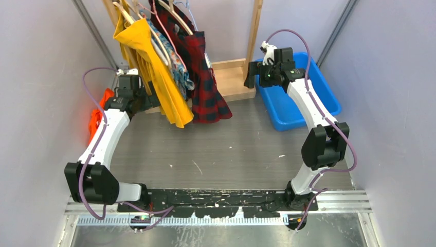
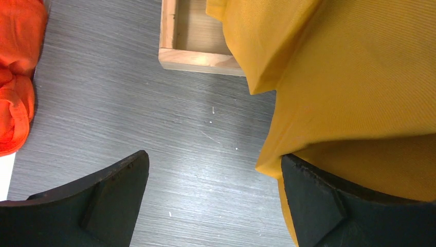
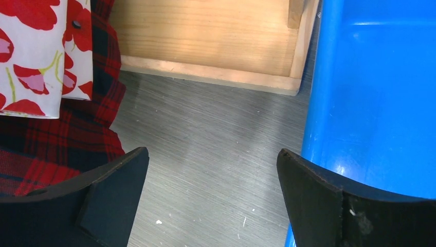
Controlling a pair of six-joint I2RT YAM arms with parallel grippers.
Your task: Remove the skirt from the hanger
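Note:
Garments hang on hangers from the wooden rack in the top view: a yellow one point(image 1: 159, 72), a blue patterned one point(image 1: 181, 77) and a red plaid one point(image 1: 208, 95). A white cloth with red flowers point(image 3: 33, 77) hangs beside the plaid in the right wrist view; I cannot tell which is the skirt. My left gripper is open at the yellow cloth, which touches or lies close by its right finger. My right gripper is open with nothing between its fingers, between the plaid cloth and the blue bin.
The blue bin point(image 1: 283, 118) stands right of the rack's wooden base point(image 1: 234, 92). An orange cloth point(image 2: 15, 103) lies at the far left. The floor in front of the rack is clear.

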